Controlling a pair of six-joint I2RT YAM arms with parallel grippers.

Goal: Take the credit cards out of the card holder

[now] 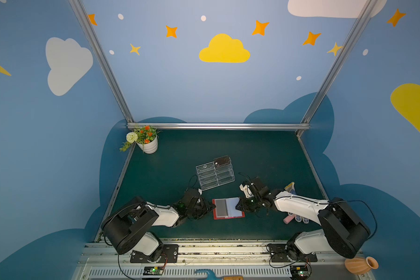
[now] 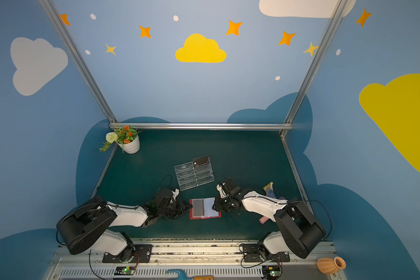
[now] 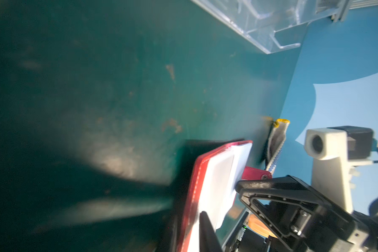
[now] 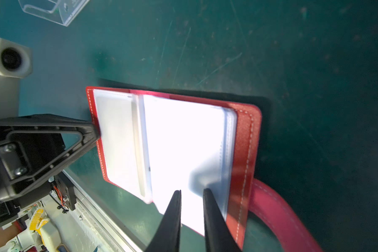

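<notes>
A red card holder (image 1: 214, 215) lies open on the green table between my grippers, showing white sleeves (image 4: 184, 151). My left gripper is at the holder's left edge in the left wrist view, its fingertips by the red rim; whether anything is between them is unclear. My right gripper is over the holder's right half, its narrow fingertips a little apart at the white sleeve; what they grip, if anything, is hard to see.
A clear divided tray (image 1: 214, 175) stands behind the holder. A potted plant (image 1: 147, 144) is at the back left, and several small items (image 1: 291, 217) lie at the right. The back of the table is mostly clear.
</notes>
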